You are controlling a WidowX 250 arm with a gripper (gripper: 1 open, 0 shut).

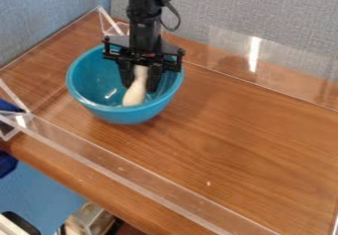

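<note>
A teal bowl [94, 86] stands on the wooden table at the upper left. My black gripper [140, 67] reaches down into it from above, its fingers around the upper end of a pale, elongated object [134, 89] that slants inside the bowl. The gripper is shut on that object, though the contact is partly hidden by the dark fingers.
The wooden table [238, 150] is clear to the right and front, with a transparent strip along its edges. A grey wall stands behind. Blue and metal items lie off the table's left edge.
</note>
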